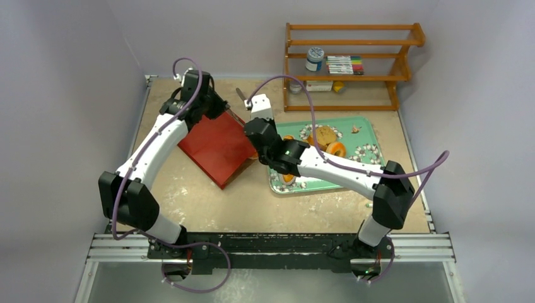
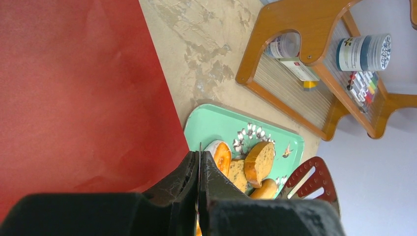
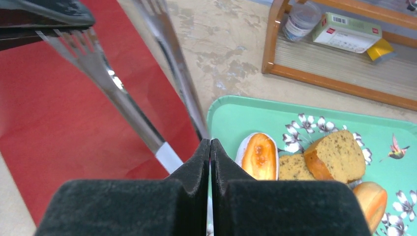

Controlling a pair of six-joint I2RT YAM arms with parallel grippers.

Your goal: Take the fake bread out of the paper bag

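Observation:
My left gripper is shut on the metal tongs; the slotted brown end of the tongs point(image 2: 314, 182) shows at lower right in the left wrist view. In the right wrist view, the fork-ended bar of the tongs point(image 3: 130, 110) slants down past the left side of my right gripper. That gripper is shut, its tips together and nothing between them; the tongs are outside its fingers. Beneath the arms lies the red paper bag point(image 1: 214, 148). A sliver of orange bread point(image 1: 253, 156) shows at its edge; the bag's inside is hidden.
Right of the bag is a green tray point(image 1: 366, 129) bearing several fake breads, among them a ring point(image 1: 336, 149) and a slice point(image 1: 325, 136). A wooden shelf point(image 1: 353, 77) with a jar point(image 1: 314, 59) stands at the back. The front table strip is clear.

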